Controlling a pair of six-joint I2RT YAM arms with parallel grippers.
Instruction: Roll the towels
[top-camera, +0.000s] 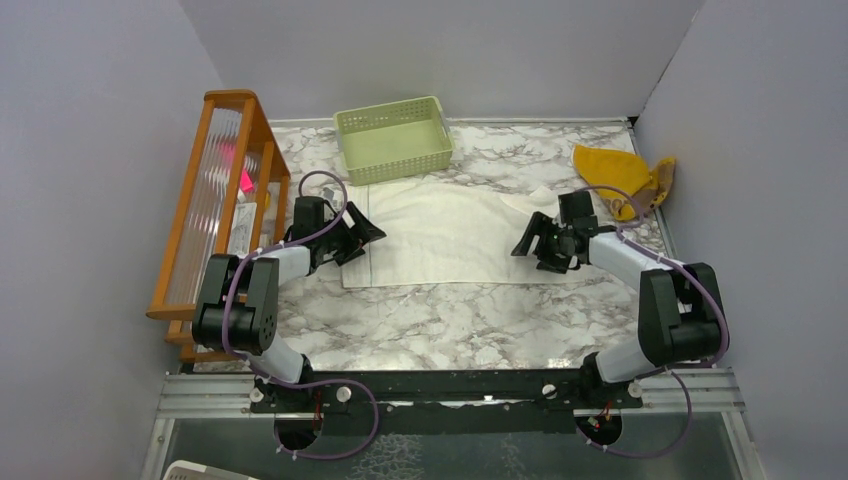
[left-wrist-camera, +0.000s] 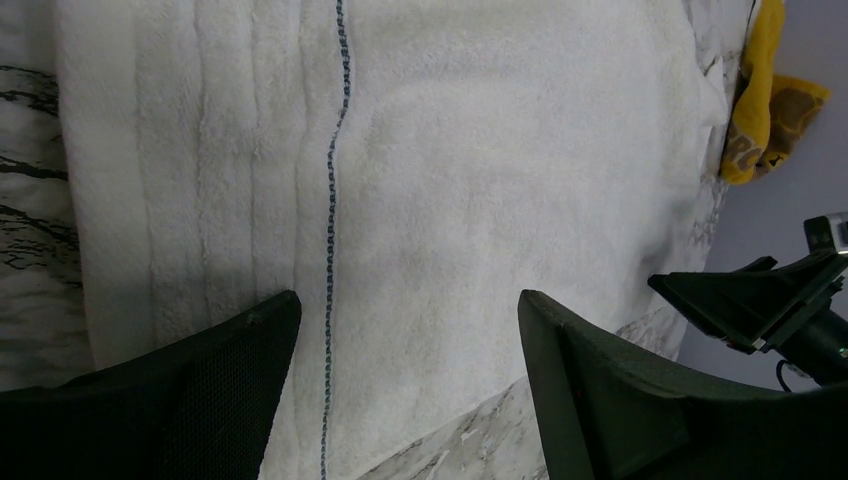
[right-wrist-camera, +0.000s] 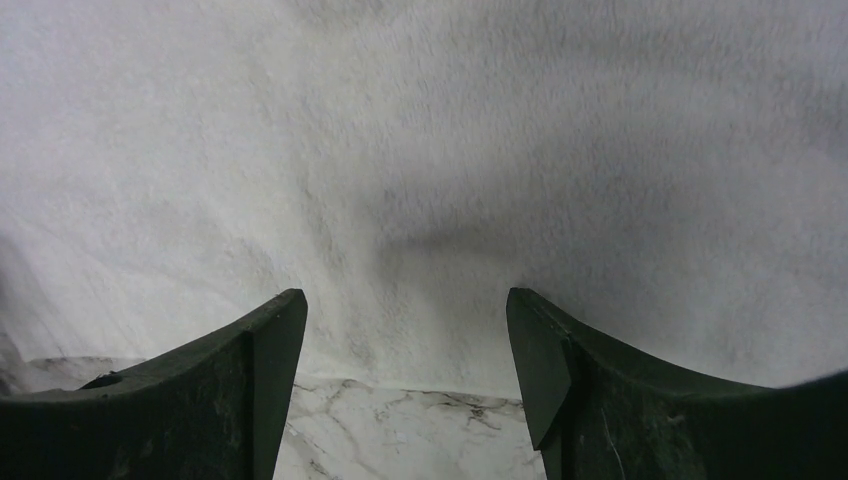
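Observation:
A white towel (top-camera: 440, 240) lies spread flat across the marble table, its far right corner slightly rumpled. Near its left end runs a dark stitched line (left-wrist-camera: 331, 220). Over that left end my left gripper (top-camera: 362, 238) stands open; in the left wrist view its fingers (left-wrist-camera: 575, 370) are wide apart above the cloth, with the stitched line between them. My right gripper (top-camera: 530, 250) is over the towel's right part, also open. Between its fingers in the right wrist view only flat towel and the front edge show. A yellow cloth (top-camera: 610, 172) lies bunched at the back right.
A green basket (top-camera: 395, 168) stands empty behind the towel, close to its back edge. On the left, a wooden rack (top-camera: 190, 240) rises beside my left arm. The marble strip (top-camera: 450, 325) in front of the towel is clear.

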